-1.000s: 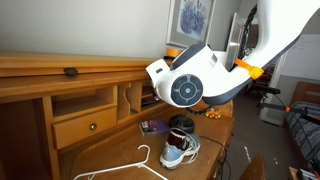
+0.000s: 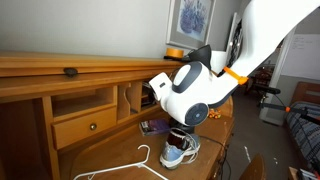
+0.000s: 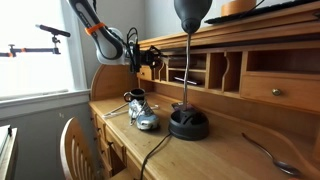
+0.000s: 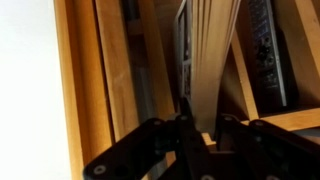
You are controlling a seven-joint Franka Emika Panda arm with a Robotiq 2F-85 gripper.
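Note:
In the wrist view, a long tan object with pale lengthwise stripes (image 4: 212, 60) runs up from between the fingers of my gripper, which is shut on it. What the object is cannot be told. Behind it are the wooden desk's cubbies, with a dark device with buttons (image 4: 266, 55) in one of them. In exterior view 2 the gripper (image 3: 140, 52) is up by the left end of the hutch, above the desktop. The white arm hides most of the gripper in exterior view 1.
On the desktop are a grey-blue shoe (image 2: 174, 156), a white hanger (image 2: 112, 170) and a purple book (image 2: 153, 127). In exterior view 2, a dark mug (image 3: 134, 95), a black lamp base (image 3: 188, 123) and a spoon (image 3: 275, 158) are also there. A wooden chair (image 3: 78, 150) stands in front.
The arm's white joint has turned and shifted a little right and down, so its round dark cap faces away more. The shoe, hanger and book have stayed put.

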